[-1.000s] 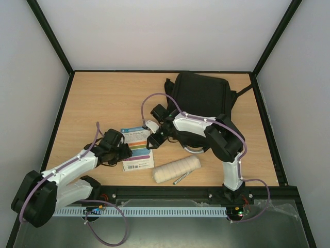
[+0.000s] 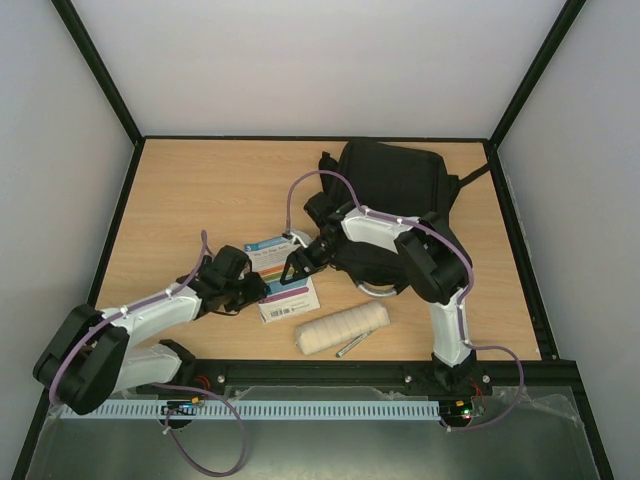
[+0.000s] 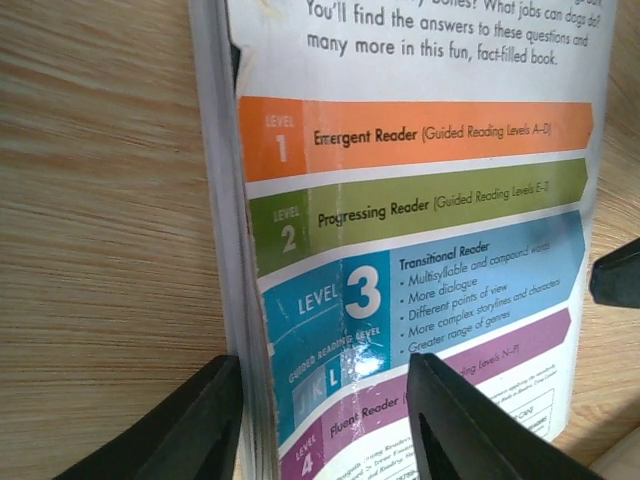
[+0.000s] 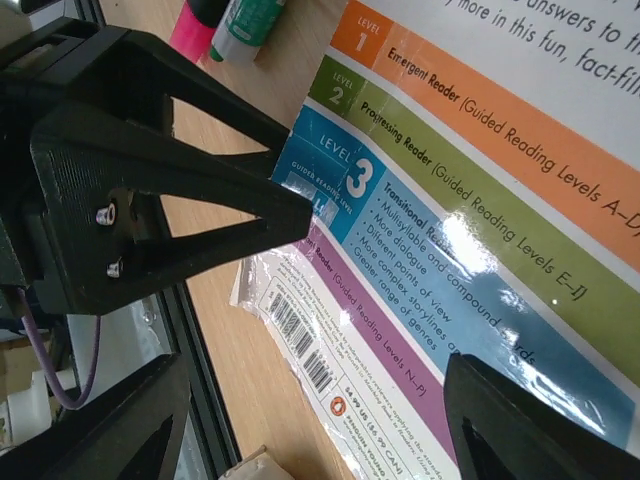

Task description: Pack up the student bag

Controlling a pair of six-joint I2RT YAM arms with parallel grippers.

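A book point(image 2: 281, 306) lies back cover up on the table, with coloured reading-level bands. My left gripper point(image 2: 260, 293) is at its left edge; in the left wrist view its part-open fingertips point(image 3: 223, 400) straddle the spine side, low over the cover. My right gripper point(image 2: 293, 268) hangs over the book's right side; in the right wrist view its fingers stand apart above the cover, and my left gripper reaches to the book's edge. A black bag point(image 2: 385, 180) lies at the back right, partly behind the right arm.
A cream padded roll point(image 2: 341, 328) lies in front of the right arm, with a pen point(image 2: 352, 343) beside it. The table's back left is clear. In the right wrist view pink and green tubes point(image 4: 240, 35) lie beyond the book.
The book has shifted to the right, together with my left gripper. My right gripper has moved slightly, its arm's upper part rising a little.
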